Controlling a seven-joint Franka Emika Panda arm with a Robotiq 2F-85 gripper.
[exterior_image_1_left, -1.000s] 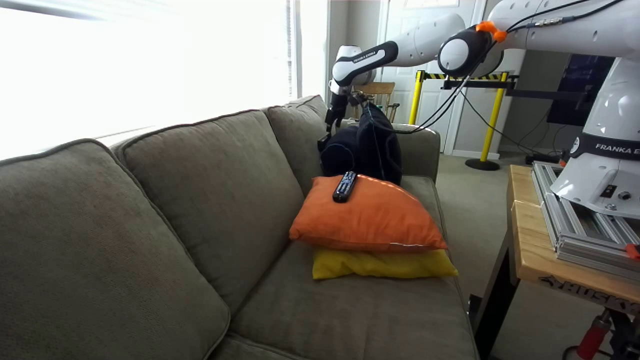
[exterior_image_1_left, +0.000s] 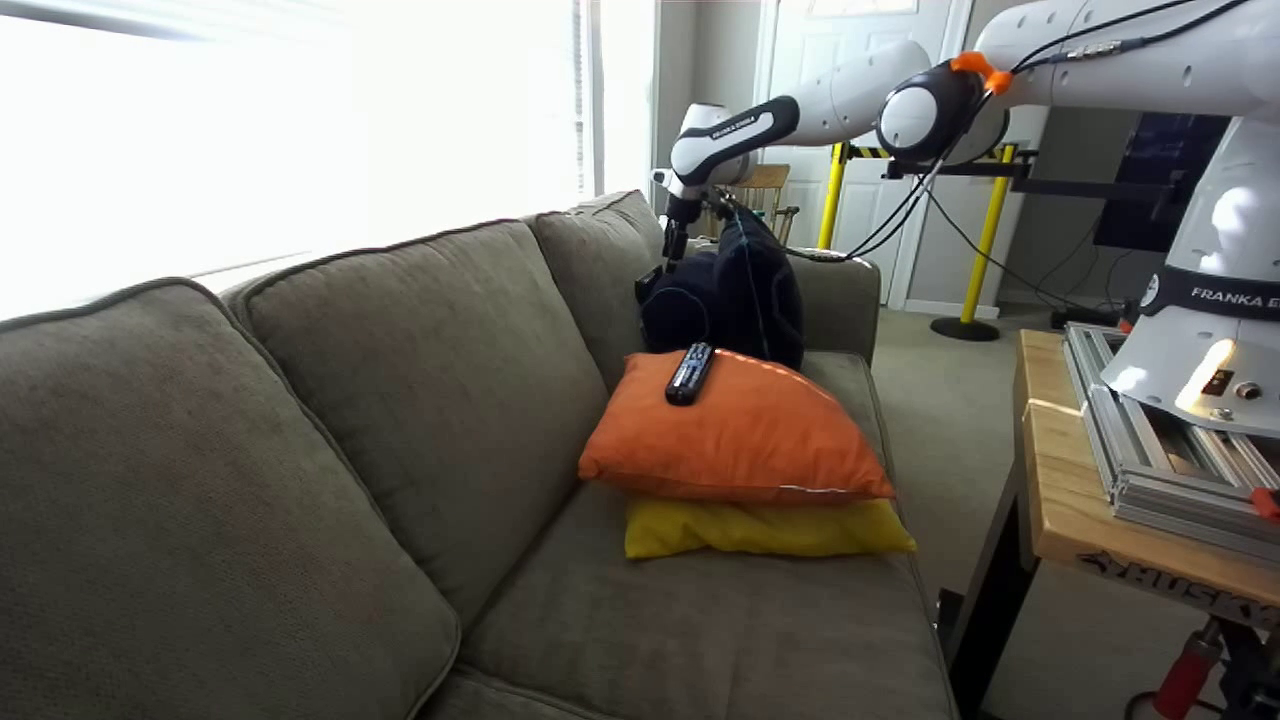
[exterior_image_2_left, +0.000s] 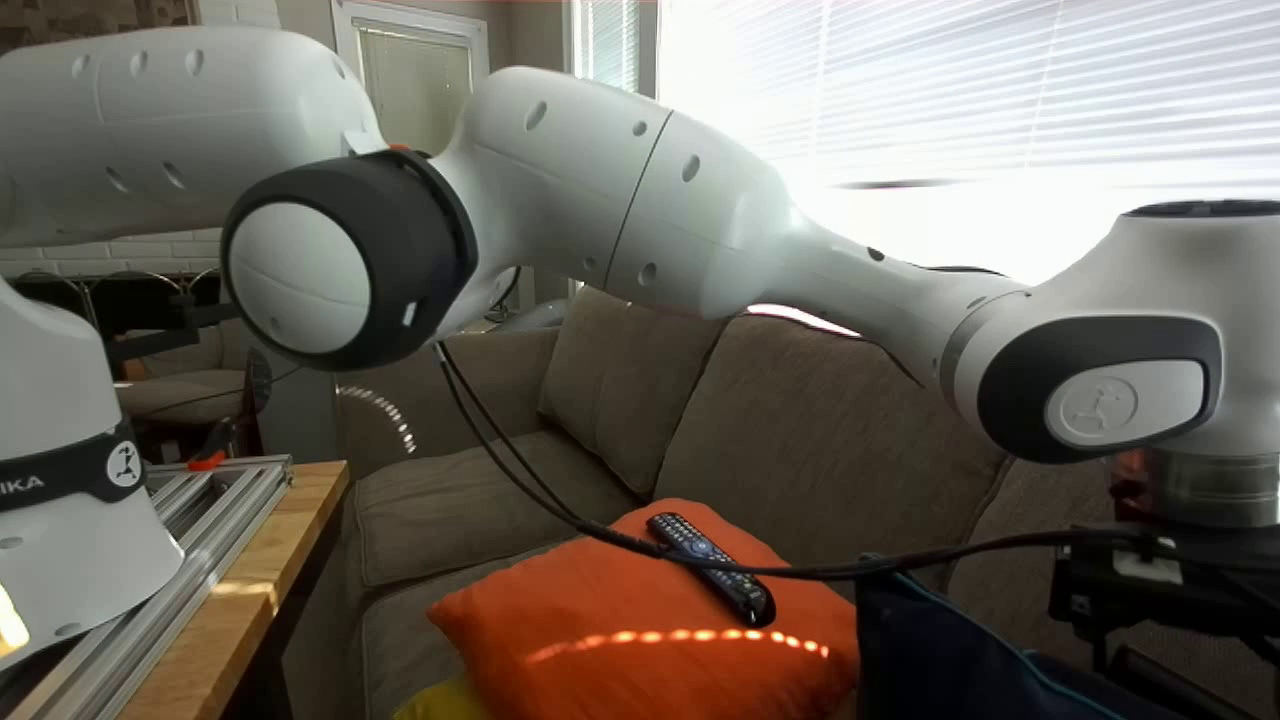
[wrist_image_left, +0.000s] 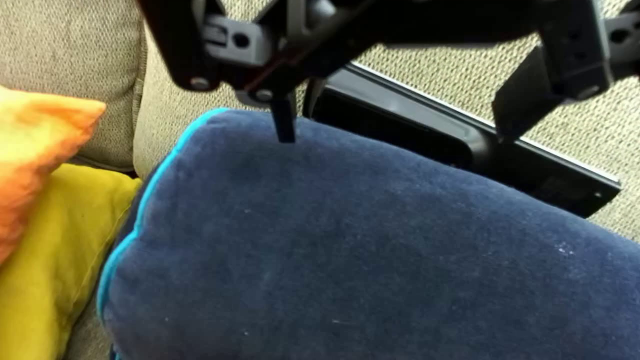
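My gripper stands open, its two fingers wide apart with nothing between them gripped. Below it in the wrist view, a long black object (wrist_image_left: 414, 123) with a pale edge lies between the couch back and a dark blue cushion (wrist_image_left: 360, 240) with bright blue piping. The fingers appear over or beside this object; whether they touch it I cannot tell. In exterior view 1 the gripper points down at the far end of the couch, beside the dark cushions (exterior_image_1_left: 758, 288). A black remote (exterior_image_1_left: 690, 373) rests on top of an orange pillow (exterior_image_1_left: 732, 432).
A yellow pillow (exterior_image_1_left: 768, 528) lies under the orange one on the grey couch (exterior_image_1_left: 360, 396). The couch's near seat is clear. Black cables (exterior_image_2_left: 516, 474) hang from the arm above the orange pillow. The robot base stands on a wooden bench (exterior_image_1_left: 1056, 456).
In exterior view 1 the hand has shifted slightly right and a little lower, and its tilt has changed. Pillows, remote and cushions look unmoved.
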